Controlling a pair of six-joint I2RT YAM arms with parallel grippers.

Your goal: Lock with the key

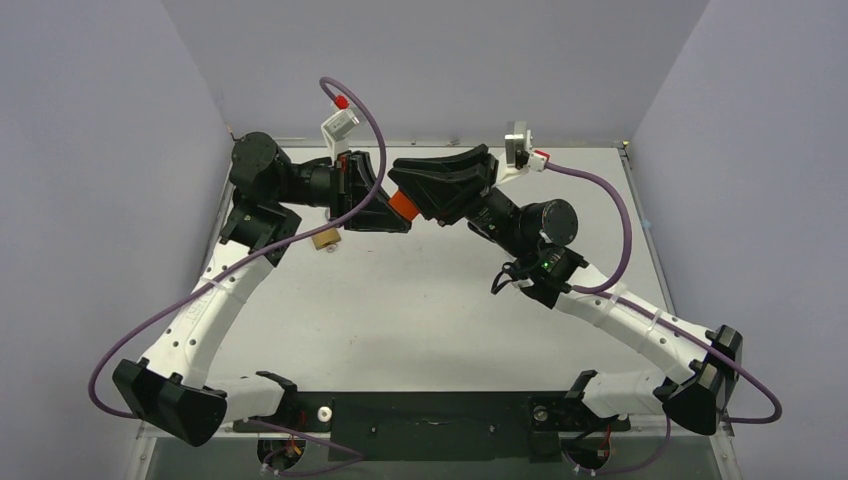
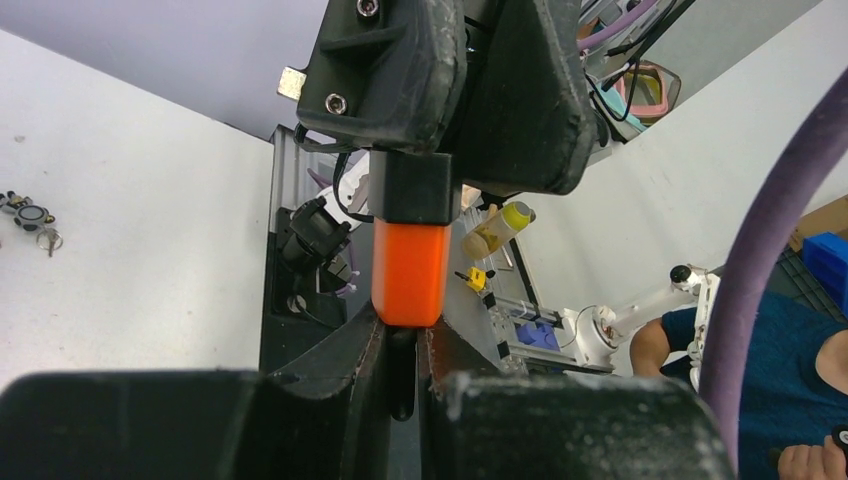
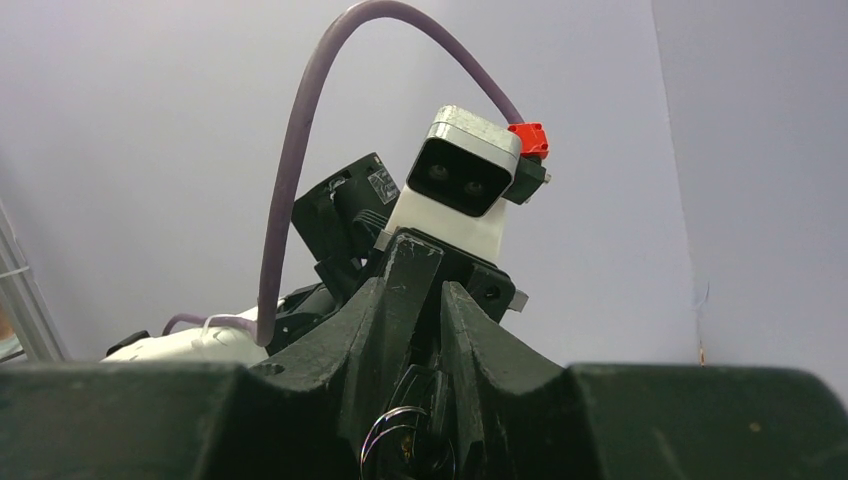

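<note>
An orange block with a dark cap (image 2: 408,270) is held up between my grippers, above the table. My left gripper is shut at its lower end, round a dark narrow piece; my right gripper (image 1: 410,180) comes from the right and is shut on the capped end. In the right wrist view metal rings (image 3: 395,425) show low between the fingers. A padlock-like brass piece (image 1: 326,238) lies on the table just in front of my left gripper. No key can be made out clearly.
The white table (image 1: 430,310) is mostly clear below the arms. Grey walls stand left, right and behind. Purple cables arch over both wrists. In the left wrist view small metal items (image 2: 32,215) lie on the table.
</note>
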